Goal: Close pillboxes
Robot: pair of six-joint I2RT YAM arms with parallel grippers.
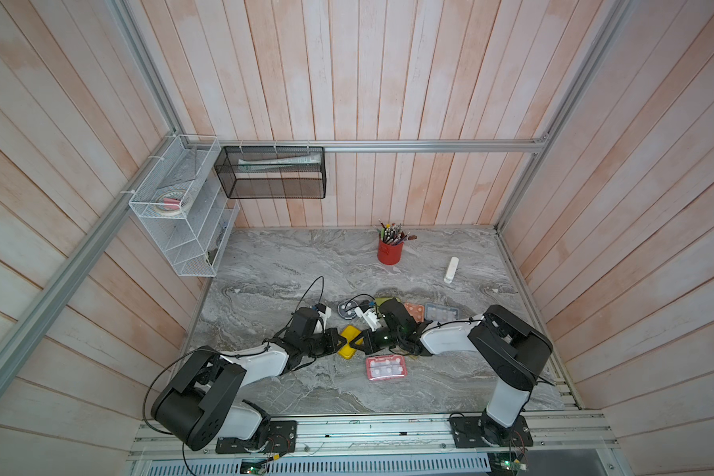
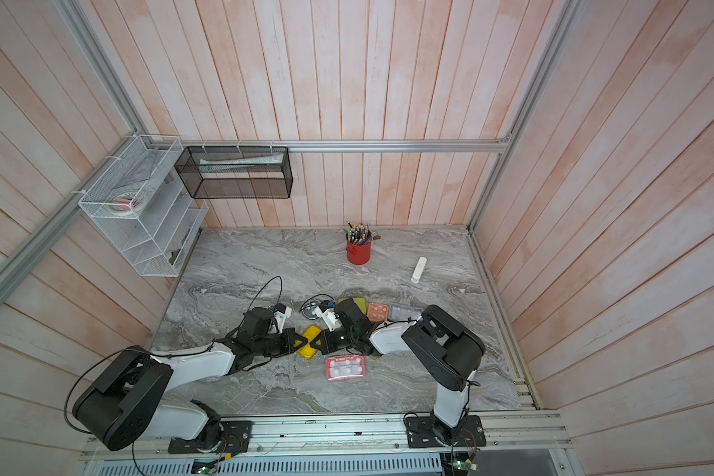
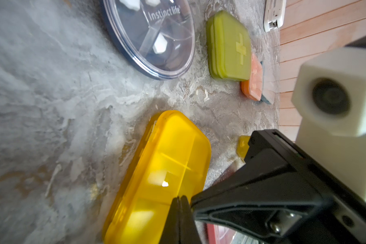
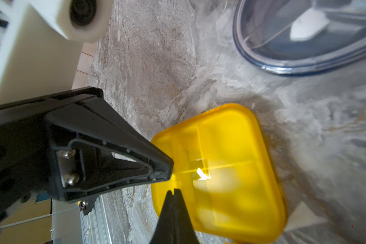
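A yellow pillbox lies on the marble table between my two grippers. Its translucent lid lies over the compartments; whether it is latched I cannot tell. My left gripper is shut, its tips over the box in the left wrist view. The right gripper is also shut, overlapping the box's near side in the right wrist view. Nothing shows between either pair of fingers. Behind the box are a round blue-rimmed pillbox, a green one and an orange one. A pink-rimmed pillbox with white pills lies nearer the front.
A clear bluish box lies right of the orange one, partly behind my right arm. Farther back stand a red pen cup and a white stick-shaped object. White wire shelves occupy the left corner. The back-left tabletop is free.
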